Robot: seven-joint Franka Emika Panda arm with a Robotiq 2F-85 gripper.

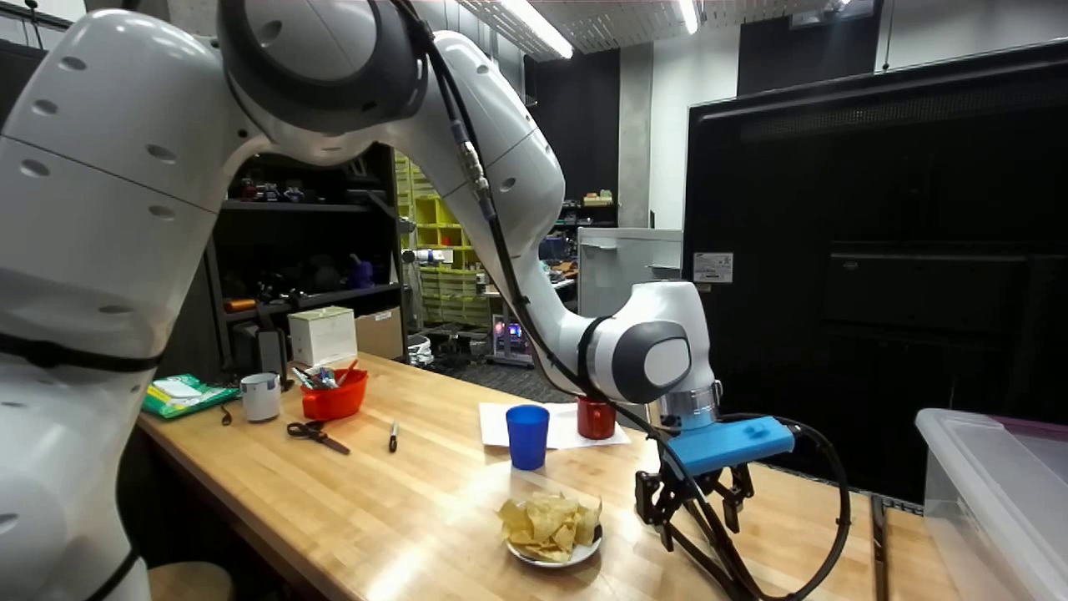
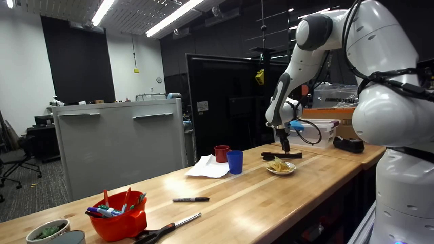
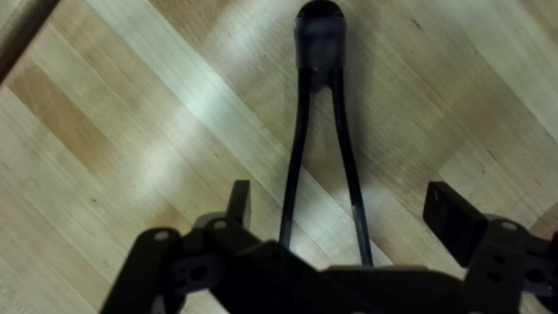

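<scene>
Black tongs [image 3: 298, 151] lie on the wooden table, their two arms spread in a narrow V from the dark hinge end [image 3: 320, 42]. My gripper is open above them, one finger to either side of the arms in the wrist view and a clear gap on both sides. The gripper body hides the tongs' lower ends there. In exterior view 1 the gripper [image 1: 697, 511] points down over the tongs [image 1: 736, 579], partly covering them. Exterior view 2 shows the gripper [image 2: 286, 148] low over the tongs [image 2: 270, 156].
A plate of chips [image 1: 552, 529] stands close beside the tongs. Further off are a blue cup [image 1: 527, 437], a red mug [image 1: 596, 419] on white paper, a marker [image 2: 191, 199], scissors [image 1: 318, 435] and a red pen container [image 1: 335, 396]. A clear plastic bin [image 1: 986, 501] borders the right side.
</scene>
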